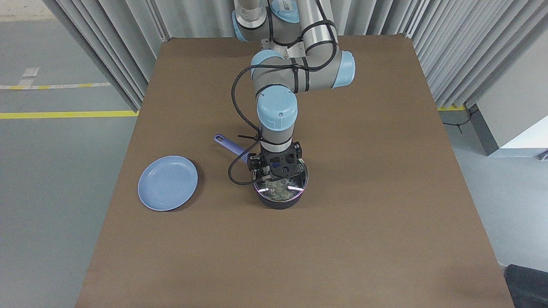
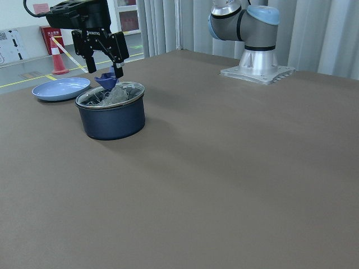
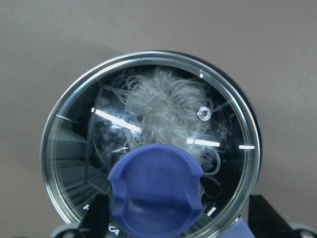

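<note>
A dark blue pot (image 2: 112,124) with a glass lid (image 3: 79,139) stands on the table, pale stringy stuff visible through the glass. The lid carries a blue knob (image 3: 153,198). My gripper (image 2: 104,61) is open just above the knob, its fingers on either side of it at the bottom of the wrist view. In the front view the gripper hides much of the lid, and the pot's blue handle (image 1: 229,144) points back-left.
A light blue plate (image 1: 167,182) lies left of the pot. The brown table (image 1: 375,215) is clear to the right and in front. The arm's base (image 2: 258,70) stands at the back edge.
</note>
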